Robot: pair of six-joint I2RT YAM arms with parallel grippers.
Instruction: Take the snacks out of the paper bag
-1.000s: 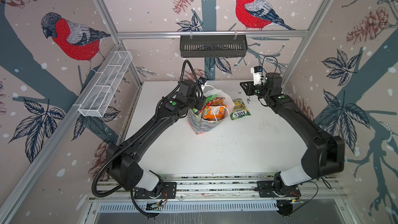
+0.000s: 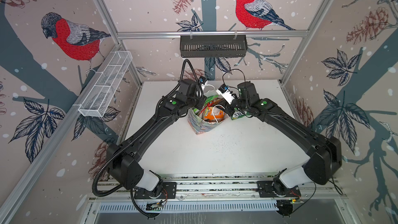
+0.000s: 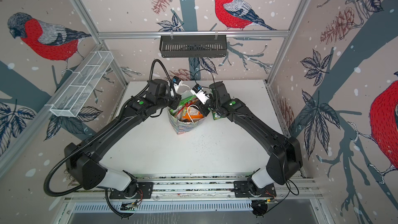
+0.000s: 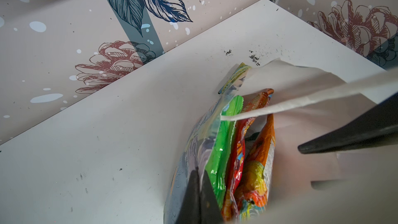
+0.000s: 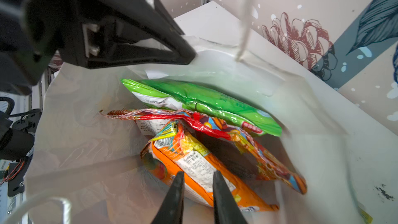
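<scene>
The paper bag (image 2: 201,127) stands open on the table, its rim around several snack packs. Inside are a green pack (image 5: 215,103), a red multicoloured pack (image 5: 199,120) and an orange pack (image 5: 203,170) with a white label. My left gripper is shut on the bag's rim at its left side, the thin paper running between its fingers. Over the bag's mouth, my right gripper stands part open, its fingertips above the orange pack with nothing seen gripped. One right finger (image 4: 344,139) also shows at the right in the left wrist view.
A green chip pack (image 2: 238,114) lies right of the bag, partly hidden by the right arm. White handles (image 2: 218,110) loop up at the bag's mouth. The table's front (image 2: 215,153) is clear.
My right gripper has come in from the right and down to the bag's mouth, now covering much of the chip pack. The left arm and bag have hardly moved.
</scene>
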